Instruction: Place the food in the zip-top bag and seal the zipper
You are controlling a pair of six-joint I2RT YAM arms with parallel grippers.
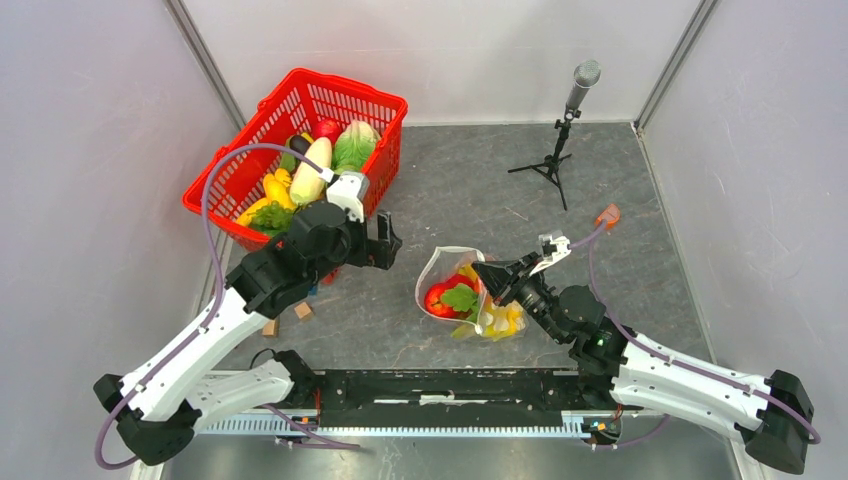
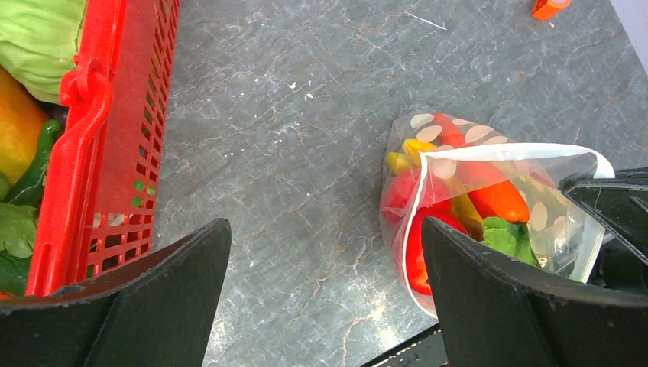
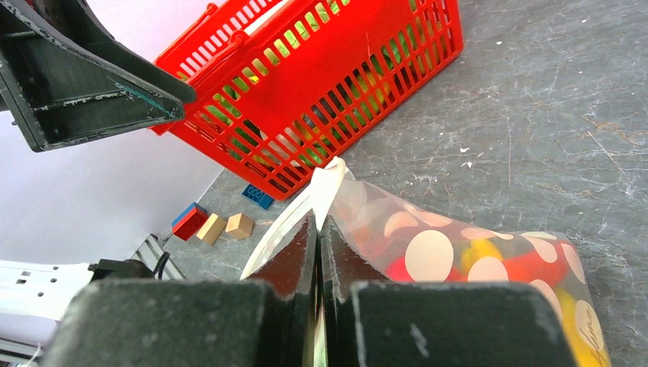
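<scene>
The zip top bag (image 1: 450, 300) lies on the grey floor, holding red and yellow vegetables and a leafy green, its mouth open toward the left wrist camera (image 2: 489, 199). My right gripper (image 1: 480, 268) is shut on the bag's white zipper rim, which rises between its fingertips. My left gripper (image 1: 385, 240) stands open above the floor between basket and bag, nothing between its fingers.
The red basket (image 1: 230, 175) of vegetables stands at the back left. Small blocks (image 3: 238, 225) lie beside it. A microphone stand (image 1: 555, 160) and an orange object (image 1: 608, 214) are at the right. Bare floor lies behind the bag.
</scene>
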